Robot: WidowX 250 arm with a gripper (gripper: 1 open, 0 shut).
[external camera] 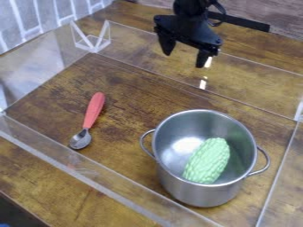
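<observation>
The black gripper (pixel 187 46) hangs at the top centre of the camera view, above the far part of the wooden surface, with its fingers apart and nothing seen between them. In the lower right stands a steel pot (pixel 179 186) with two handles, holding a green textured oblong object (pixel 207 161). A spoon with a red handle (pixel 95 110) lies on the wood at the left, its steel bowl toward the front.
Clear plastic walls (pixel 28 134) border the wooden work surface (pixel 130 97). A white wire-like structure is at the upper left. The middle of the surface, between gripper, spoon and pot, is bare.
</observation>
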